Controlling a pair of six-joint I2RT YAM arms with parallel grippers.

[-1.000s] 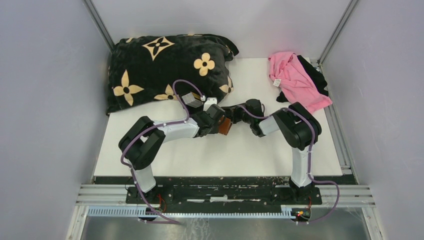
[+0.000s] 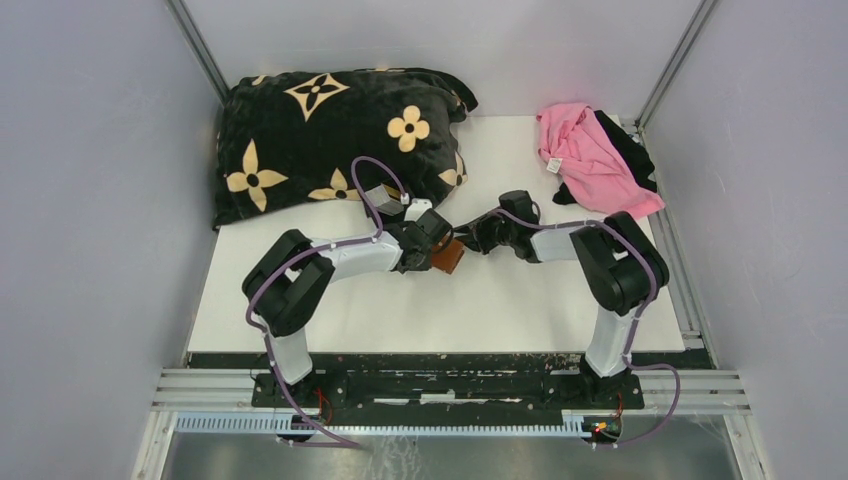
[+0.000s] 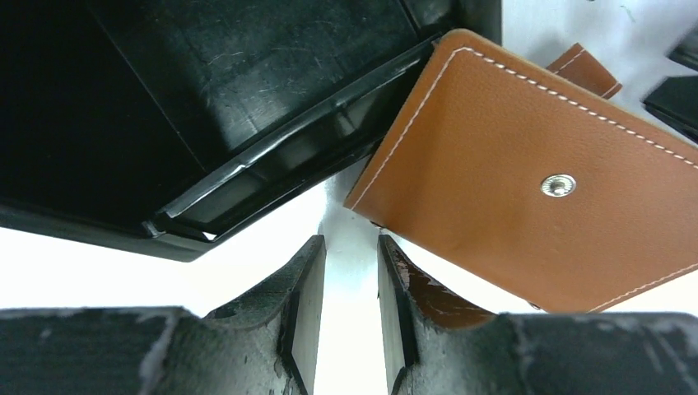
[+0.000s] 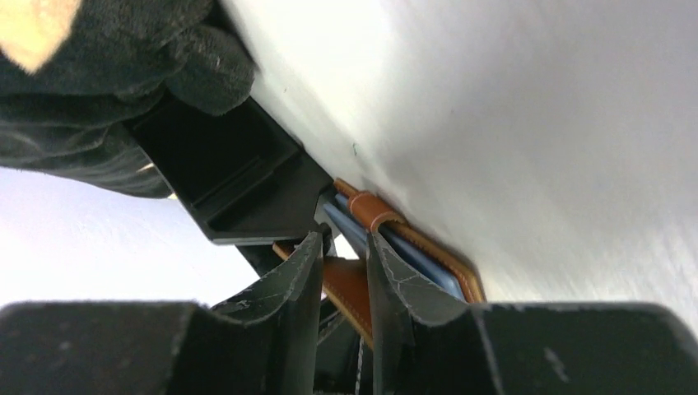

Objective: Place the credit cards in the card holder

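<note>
The brown leather card holder [image 2: 449,256] stands near the table's middle between the two arms. Its stitched face with a metal snap [image 3: 527,164] fills the right of the left wrist view. Seen from the right wrist, the holder [image 4: 444,257] is edge-on, with blue-grey layers inside; whether these are cards I cannot tell. My left gripper is open, its tips close to the holder's lower left edge, nothing held. My right gripper is also open, and part of the holder shows beyond the gap between its fingers. A grey-white card-like piece [image 2: 384,199] rests behind the left gripper.
A black box-like stand [image 3: 272,107] sits right beside the holder. Behind it lies a black patterned pillow [image 2: 350,140]. Pink cloth [image 2: 595,160] is at the back right. The table's front [image 2: 450,315] is clear.
My right gripper has drawn back to the right, away from the holder. The left arm has shifted only slightly, and the holder stays in nearly the same place.
</note>
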